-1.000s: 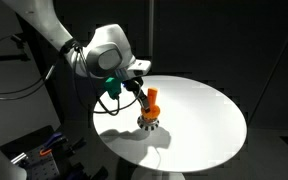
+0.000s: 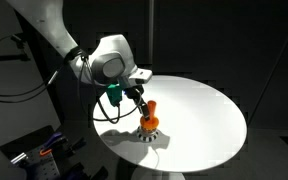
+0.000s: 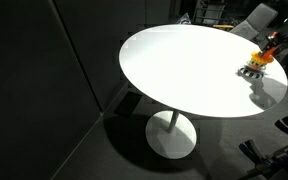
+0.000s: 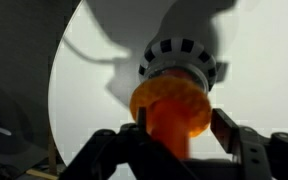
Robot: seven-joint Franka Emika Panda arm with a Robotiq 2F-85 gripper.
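An orange piece with a narrower upright top (image 2: 152, 106) and a round orange body (image 2: 149, 122) sits above a black-and-white checkered base (image 4: 180, 46). In the second exterior view the orange piece (image 3: 259, 59) is at the right end of the table. My gripper is over it, with its dark fingers (image 4: 227, 132) apart on either side of the orange top. Some space shows between the right-hand finger and the orange. Whether the other finger touches it is hard to tell. The orange part hides much of the base in the wrist view.
The oval white table (image 2: 204, 115) is otherwise bare, with wide free room right of the orange piece. Its edge curves close by the arm. Dark floor lies beyond the rim.
The orange piece and its checkered base have shifted downward in the first exterior view over the last second. My gripper has come down along with them.
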